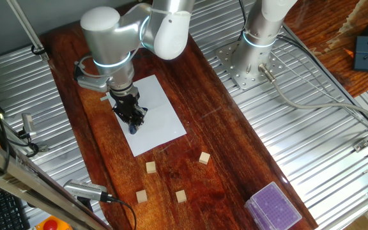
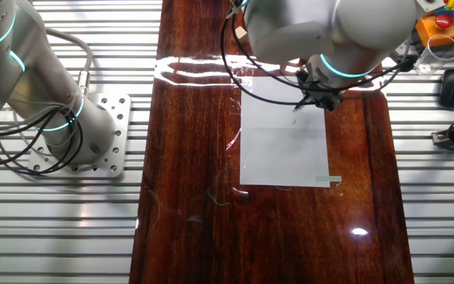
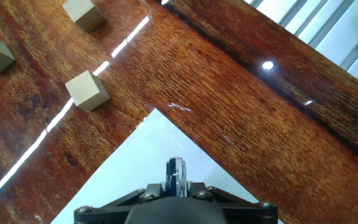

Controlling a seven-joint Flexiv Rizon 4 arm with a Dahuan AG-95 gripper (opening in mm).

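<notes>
A white sheet of paper (image 1: 165, 121) lies flat on the dark wooden table. Above its left part, my gripper (image 1: 133, 121) points down. In the wrist view, the gripper is closed around a slim, shiny dark-and-silver object (image 3: 176, 171), seemingly pen-like, whose end projects past the fingers. Whether its tip touches the paper cannot be told. Exterior view 2 shows the same sheet (image 2: 282, 150) with the arm over its far edge; there the gripper's fingertips are hard to make out. No clear marks show on the sheet.
Several small wooden blocks, including one block (image 1: 151, 167) near the paper, stand apart on the table. A purple-topped box (image 1: 275, 207) sits at the near right corner. My arm's base (image 1: 248, 61) stands on the slatted metal surface.
</notes>
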